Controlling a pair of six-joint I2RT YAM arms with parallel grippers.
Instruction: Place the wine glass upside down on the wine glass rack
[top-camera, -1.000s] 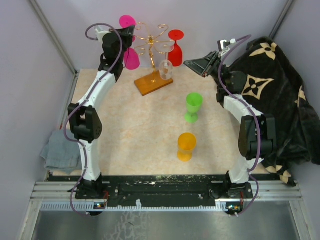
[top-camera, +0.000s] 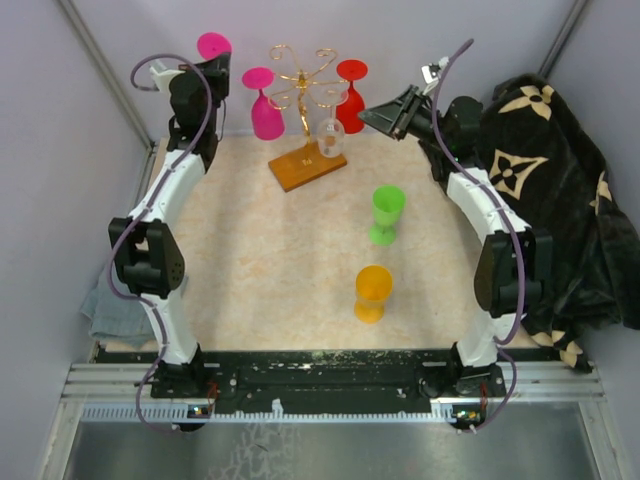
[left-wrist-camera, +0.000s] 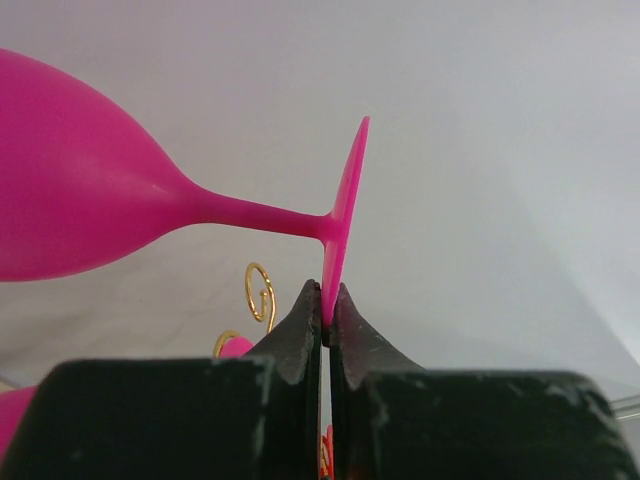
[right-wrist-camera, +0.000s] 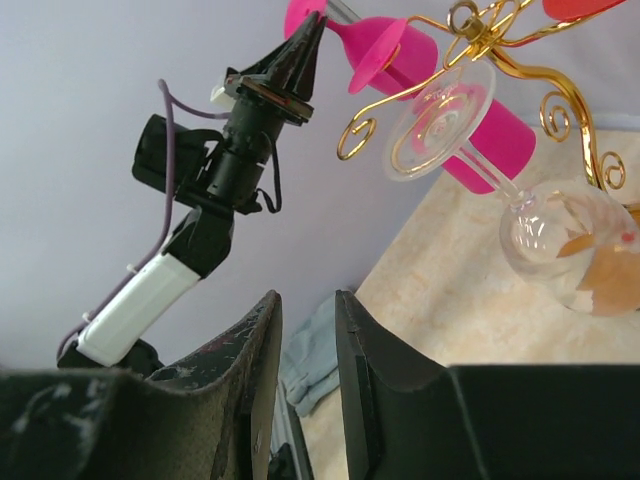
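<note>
My left gripper is shut on the foot of a pink wine glass (left-wrist-camera: 110, 185), held foot-up at top left in the top view, left of the gold rack (top-camera: 305, 125). On the rack hang another pink glass (top-camera: 267, 120), a red glass (top-camera: 349, 112) and a clear glass (right-wrist-camera: 560, 250), all foot-up. My right gripper (top-camera: 385, 120) stands open and empty, right of the rack.
A green goblet (top-camera: 387, 205) and an orange goblet (top-camera: 372, 288) stand on the table (top-camera: 270, 260). A dark patterned cloth (top-camera: 590, 250) lies at the right, a blue-grey cloth (top-camera: 118, 305) at the lower left. The table's left middle is clear.
My left gripper has moved left, away from the rack, carrying the pink glass with it. The right arm has shifted slightly up and left in the top view.
</note>
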